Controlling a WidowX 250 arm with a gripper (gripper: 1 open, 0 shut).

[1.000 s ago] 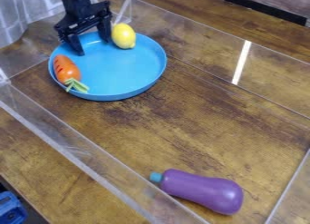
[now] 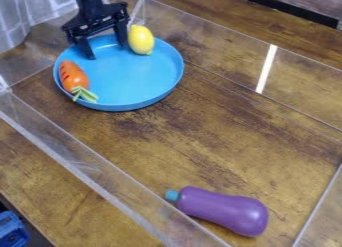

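Note:
My black gripper is at the top left, low over the back of a blue plate. Beside it on the right a yellow lemon-like toy sits at the plate's back edge. An orange carrot toy with green leaves lies on the plate's left side. A purple eggplant toy lies on the wooden surface at the bottom right. The gripper's two fingers are spread open.
The wooden surface is otherwise bare in the middle and right. Clear plastic walls run along its sides. A blue object is at the bottom left corner.
The yellow toy has shifted slightly to the right, with the gripper close beside it.

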